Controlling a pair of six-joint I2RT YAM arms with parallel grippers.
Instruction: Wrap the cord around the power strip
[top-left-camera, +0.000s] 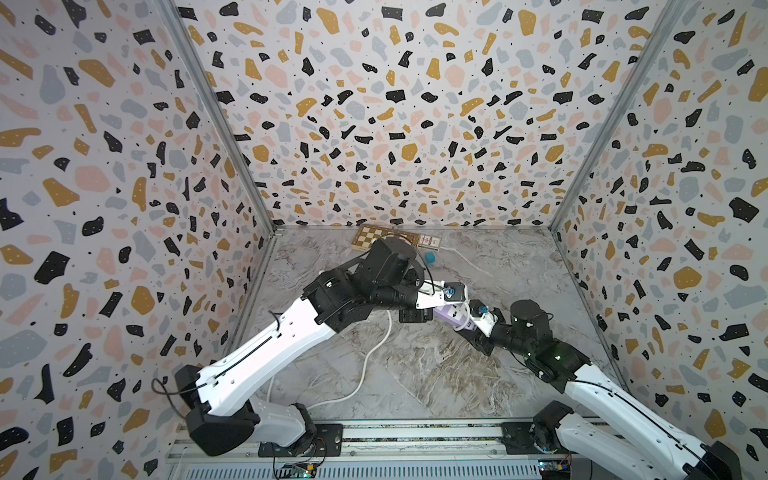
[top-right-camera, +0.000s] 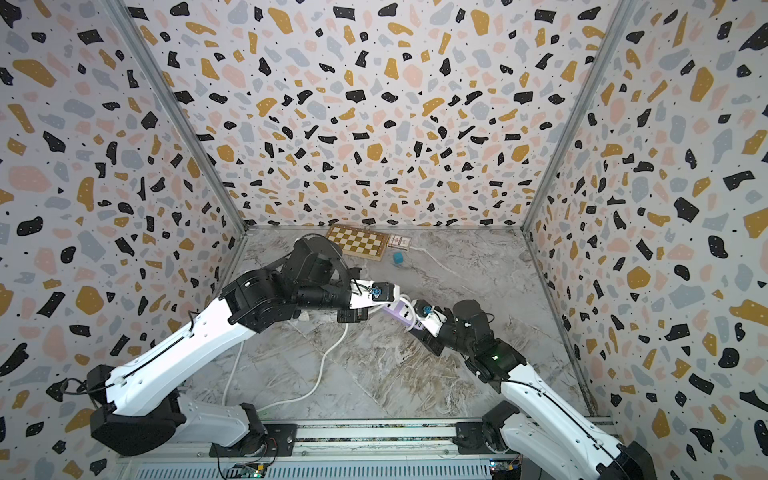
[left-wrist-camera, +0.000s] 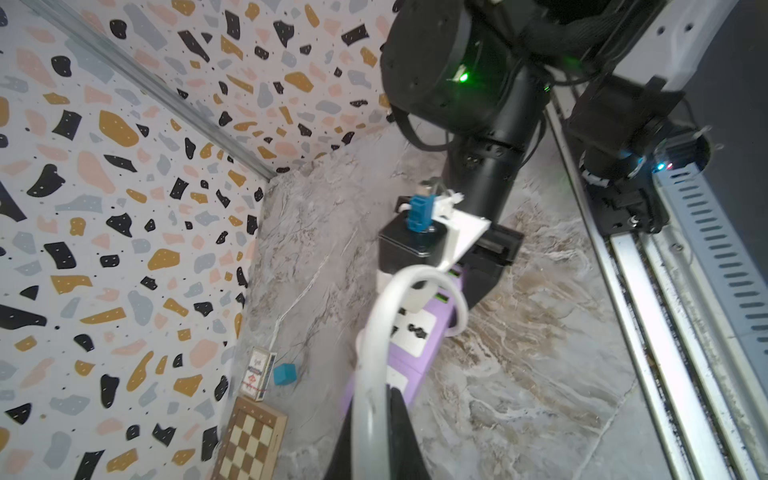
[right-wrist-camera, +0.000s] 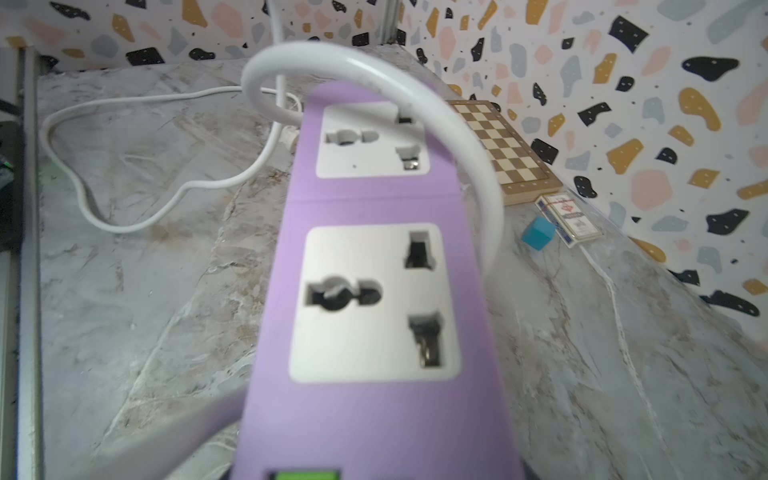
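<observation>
The lilac power strip (right-wrist-camera: 376, 408) has white socket panels and a white cord (right-wrist-camera: 352, 60) looped over and around it. My right gripper (top-right-camera: 428, 332) is shut on its near end, to the lower right of my left gripper (top-right-camera: 360, 308). In the left wrist view the cord (left-wrist-camera: 372, 344) runs in front of my left gripper, which is shut, empty and raised close above the strip. In the top views the left arm partly hides the strip.
A chessboard (top-right-camera: 357, 240), card box (top-right-camera: 398, 241) and blue cube (top-right-camera: 397, 257) are at the back. Loose cord lies across the left of the marble table, whose back right is clear.
</observation>
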